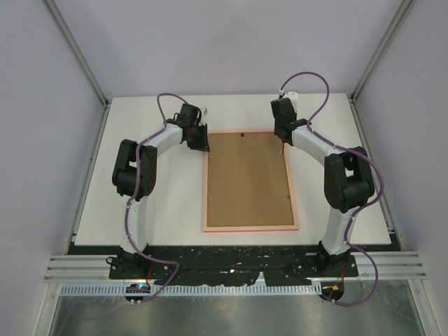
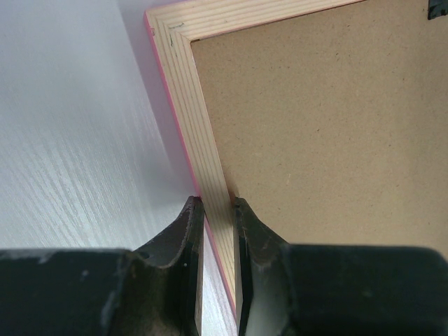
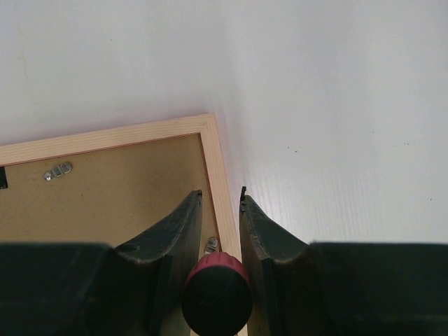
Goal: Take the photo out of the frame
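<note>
The photo frame [image 1: 205, 189] lies back side up, its pale wooden border around a brown backing board [image 1: 248, 183]; the photo itself does not show. In the left wrist view, my left gripper is shut on the frame's left wooden bar [image 2: 199, 129]. Between the fingers of my right gripper is a tool with a round red and black handle [image 3: 217, 294], probably a screwdriver. That gripper is over the frame's right bar, near its upper corner. A small metal clip [image 3: 211, 245] sits just beside the handle; whether the tool touches it cannot be seen.
Another metal clip [image 3: 58, 170] is at the upper edge, near a black hanger tab [image 1: 242, 134]. Several small clips line the board's other edges. The white table [image 1: 154, 210] is clear on both sides of the frame.
</note>
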